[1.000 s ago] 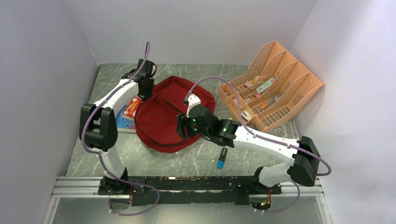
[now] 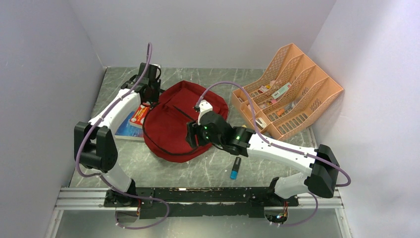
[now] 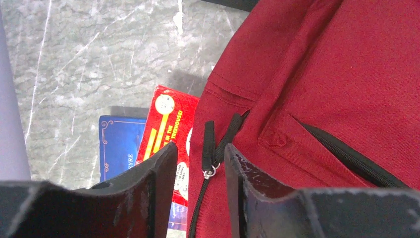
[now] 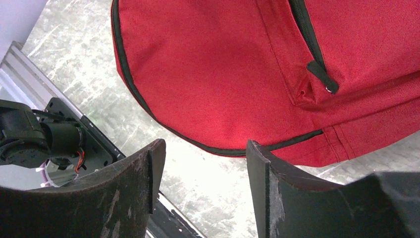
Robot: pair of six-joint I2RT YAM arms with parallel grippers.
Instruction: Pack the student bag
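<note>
The red bag (image 2: 173, 129) lies flat in the middle of the table. In the left wrist view a black zipper pull (image 3: 208, 153) on its edge shows between the fingertips of my left gripper, which is part open with a gap on both sides of the strap. Over the bag's right side hovers my right gripper, open and empty, its fingertips near the bag's black-trimmed edge. Another zipper pull (image 4: 323, 77) lies on the front pocket. Left of the bag are a red book (image 3: 161, 129) and a blue book (image 3: 117, 144), partly covered by the bag's edge.
A tan organizer (image 2: 307, 99) with several small items in its compartments stands at the right. A dark marker with a blue end (image 2: 236, 167) lies near the front edge. Grey walls close off the left, back and right sides.
The right arm and the bag look unmoved.
</note>
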